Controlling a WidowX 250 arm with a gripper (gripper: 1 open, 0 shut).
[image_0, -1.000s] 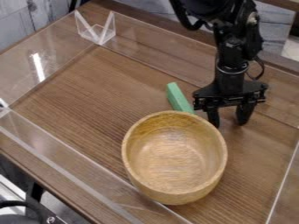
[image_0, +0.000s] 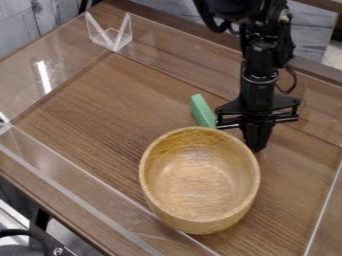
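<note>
My black gripper (image_0: 257, 118) hangs low over the wooden table at the right, just beside a green elongated block (image_0: 202, 110) and behind a round tan bowl (image_0: 163, 188). Its fingers look shut, and I see nothing held between them, though the dark tips are hard to make out. The green block lies on the table to the left of the gripper, touching or very near the bowl's far rim.
The wooden table (image_0: 94, 120) is mostly clear across its left. A clear plastic holder (image_0: 110, 30) stands at the back left. Raised edges bound the table at left and back.
The gripper has shifted slightly left and down toward the bowl's far side over the last second. The bowl and green block look unmoved.
</note>
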